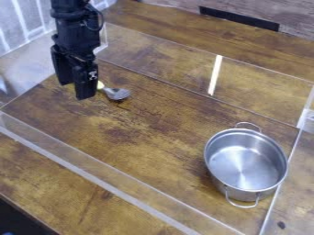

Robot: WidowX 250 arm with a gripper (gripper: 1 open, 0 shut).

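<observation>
My black gripper (76,83) hangs open over the left part of the wooden table, its fingers pointing down. Just right of it a silver utensil (117,94), perhaps a ladle or spoon, with a pale yellowish part, lies on the table, partly behind the gripper. A steel pot (244,162) with two loop handles stands at the right front.
Clear panels edge the work area on the left, front and right. The middle of the wooden table (147,147) is mostly bare, as is the back right. A white strip (215,75) stands out near the back right.
</observation>
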